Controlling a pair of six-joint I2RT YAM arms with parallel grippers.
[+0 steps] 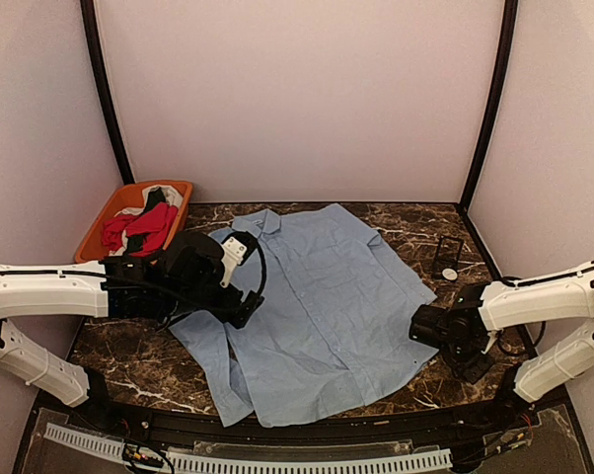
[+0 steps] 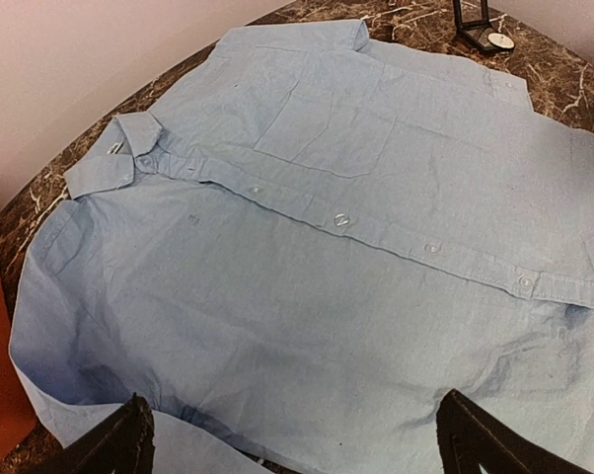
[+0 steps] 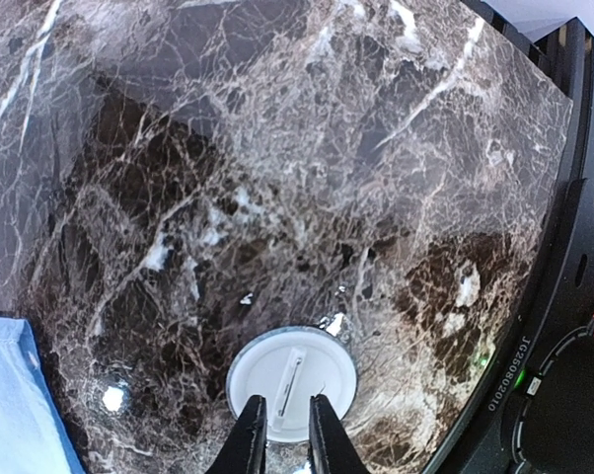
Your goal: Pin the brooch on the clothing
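A light blue shirt [image 1: 317, 306] lies spread on the marble table [image 1: 129, 355], collar toward the back. A round white brooch [image 3: 292, 368], with a pin bar across it, lies on the marble beside the shirt's edge. My right gripper is over the brooch's lower part, its tips a short way apart; whether they touch it I cannot tell. My left gripper hangs over the shirt's left side, open with nothing between its fingers.
An orange basket [image 1: 100, 227] of red, white and dark cloth stands at the back left. A small black stand [image 1: 437, 257] with a white disc [image 1: 450, 275] is right of the shirt. A black frame edge [image 3: 563, 247] borders the table.
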